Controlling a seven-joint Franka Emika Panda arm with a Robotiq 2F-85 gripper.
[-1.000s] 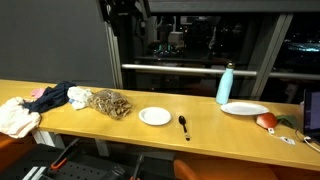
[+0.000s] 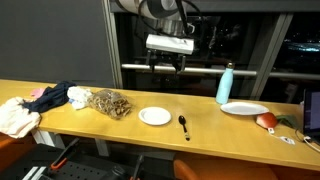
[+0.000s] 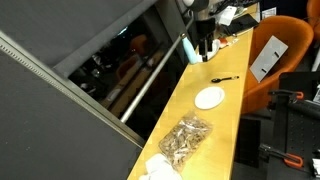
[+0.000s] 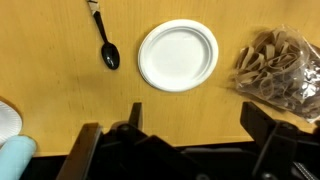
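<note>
My gripper (image 2: 166,66) hangs high above the table in exterior view 1, its two fingers apart and nothing between them. In the wrist view the open gripper shows its dark fingers well separated at the lower edge. A small round white plate (image 4: 178,55) lies flat and empty on the wooden table. To the plate's left in that view is a black spoon (image 4: 110,55). A clear bag of brown rubber bands (image 4: 280,72) sits on the plate's other side. Neither plate, spoon nor bag touches my gripper.
A light-blue bottle (image 2: 224,83) stands near the back edge, beside a larger white dish (image 2: 243,109). Farther right are a red object (image 2: 266,121) and a dark screen (image 2: 312,115). White cloth (image 2: 17,118) and dark cloth (image 2: 53,97) lie at left. Orange chairs (image 2: 222,166) border the front.
One second ago the arm hung farther left. Now the gripper is lower, near the middle. The table objects have not moved.
</note>
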